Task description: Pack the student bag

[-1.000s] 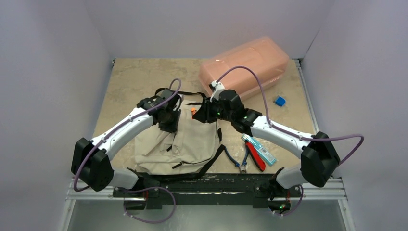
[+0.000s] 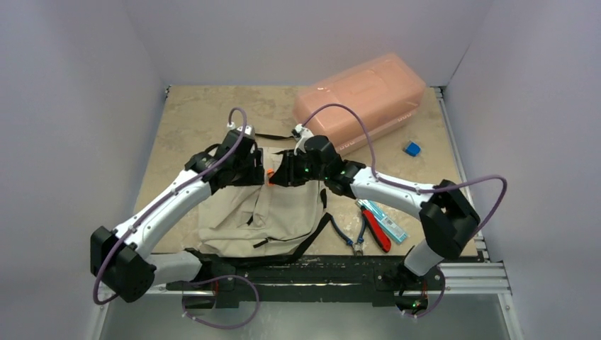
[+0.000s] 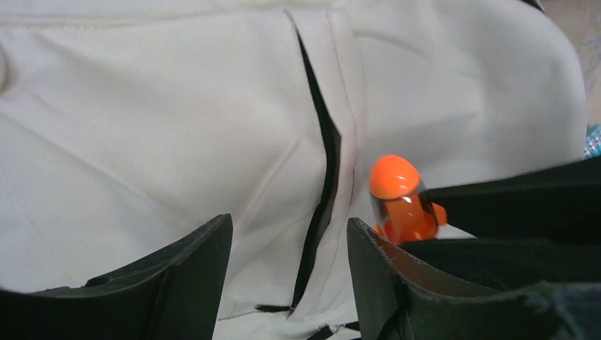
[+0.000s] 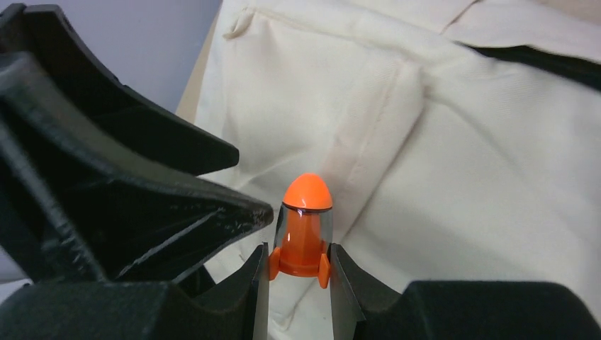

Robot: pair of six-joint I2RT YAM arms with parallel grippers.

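Observation:
A cream fabric bag lies flat across the front-middle of the table; its dark zipper slit shows in the left wrist view. My right gripper is shut on a small orange object with a clear band, held above the bag. Just beside it, my left gripper hangs over the bag, part open with only fabric seen between its fingers. In the top view both grippers are close together over the bag's upper middle.
A pink case lies at the back right, with a blue block nearby. Pliers, a red-handled tool and a light-blue package lie right of the bag. The back-left table is bare.
My left gripper is closer to the right gripper than a second ago. The right gripper, with the orange object, has moved left and down.

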